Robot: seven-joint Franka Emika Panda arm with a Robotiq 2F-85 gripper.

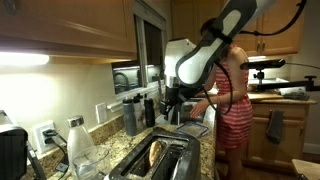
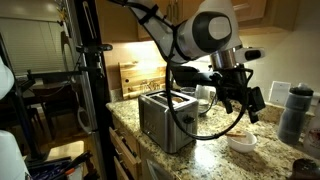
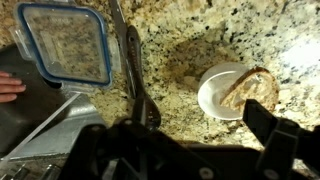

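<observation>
In the wrist view, a white bowl (image 3: 213,92) on the speckled counter holds a browned slice of bread (image 3: 258,88), which leans over its right side. My gripper is open, its dark fingers at the lower edge of that view and nothing between them. Exterior view 2 has the gripper (image 2: 240,104) above the bowl (image 2: 241,142), clear of it. To the left there stands a silver toaster (image 2: 168,122). Dark tongs (image 3: 134,65) lie left of the bowl in the wrist view.
A clear container with a blue rim (image 3: 107,50) lies beyond the tongs, with a person's hand (image 3: 10,87) at the left edge. Dark canisters (image 2: 294,118) stand right of the bowl. Someone in a red patterned dress (image 1: 236,110) stands alongside.
</observation>
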